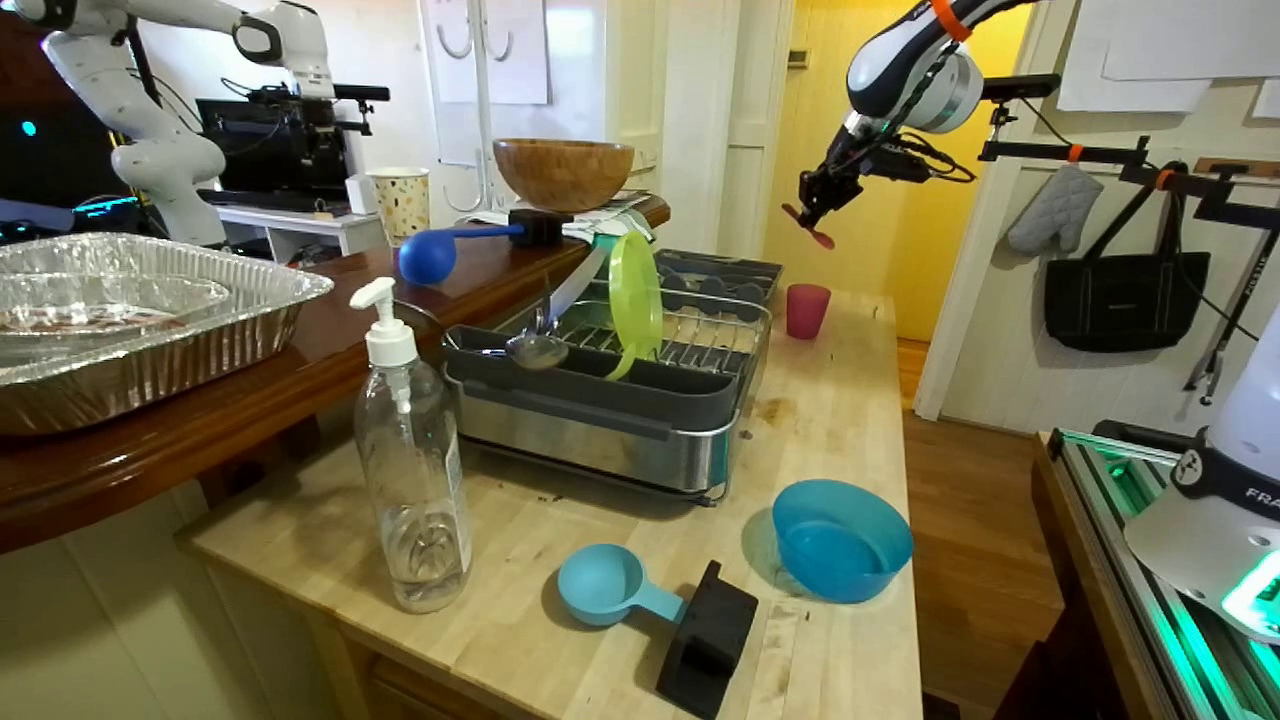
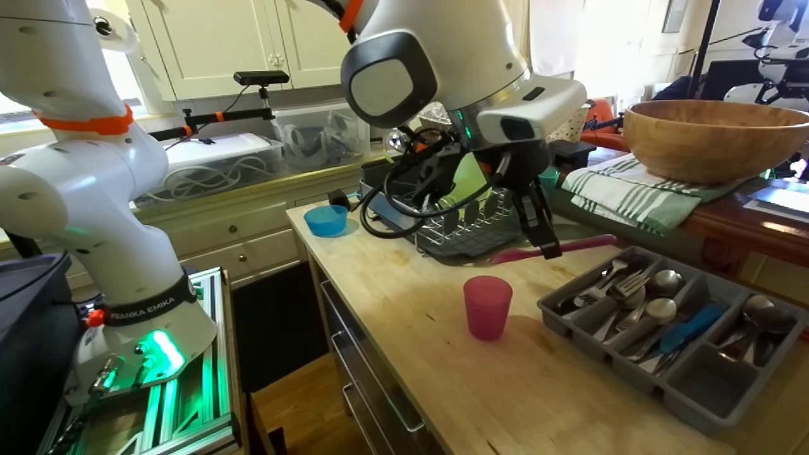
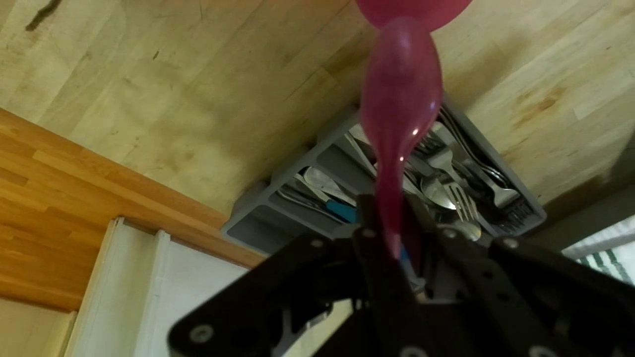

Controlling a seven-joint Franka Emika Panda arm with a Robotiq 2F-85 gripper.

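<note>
A pink plastic spoon [image 3: 402, 89] is gripped by its handle in my gripper, its bowl pointing away from the fingers. In exterior view 2 the same spoon [image 2: 588, 243] sticks out on both sides of the gripper [image 2: 550, 250], held in the air above the counter. A pink cup [image 2: 487, 307] stands upright on the wood, lower than the spoon and apart from it. The wrist view shows only part of the cup [image 3: 413, 9], at the top edge beyond the spoon's bowl. Beneath the gripper lies the grey cutlery tray [image 3: 324, 134], partly hidden by spoon and fingers.
A dish rack [image 1: 588, 414] with a green plate [image 1: 635, 300] occupies the counter's middle. Nearer exterior view 1 are a blue bowl [image 1: 842, 540], a blue scoop [image 1: 603, 584] and a pump bottle [image 1: 411, 480]. Bare counter [image 2: 455, 394] surrounds the cup's front side.
</note>
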